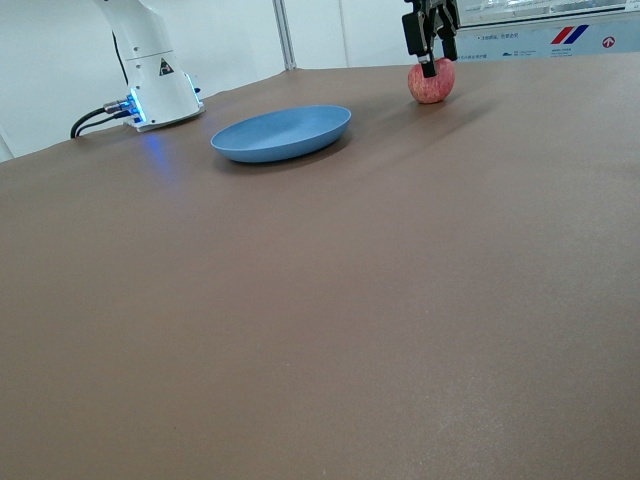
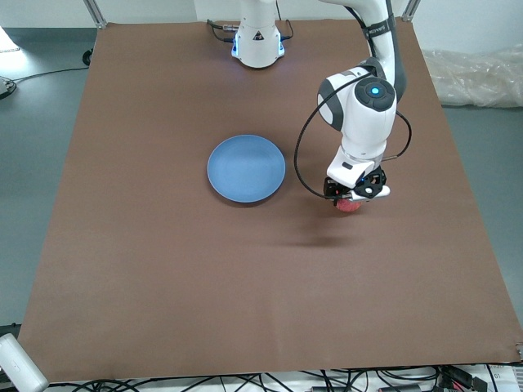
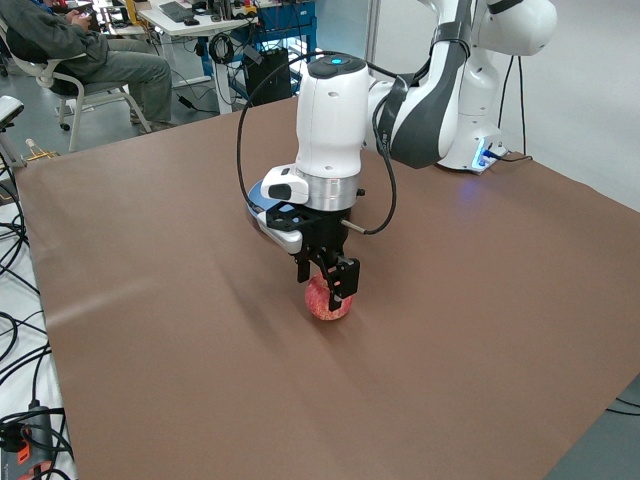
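A red apple (image 2: 348, 206) (image 1: 432, 88) (image 3: 323, 305) sits on the brown table just under my black gripper (image 1: 436, 50) (image 3: 322, 284), whose fingers reach down over its upper part. In the top view the fingers are at the apple's top and side; whether they close on it I cannot tell. A round blue plate (image 2: 246, 168) (image 1: 281, 130) lies to the apple's side, nearer the middle of the table; in the right view my arm mostly hides it.
The brown table (image 2: 245, 294) is otherwise bare. The white arm base (image 2: 258, 45) stands at the back edge. Cables run along the front edge in the left view, and a seated person is beyond the table in the right view.
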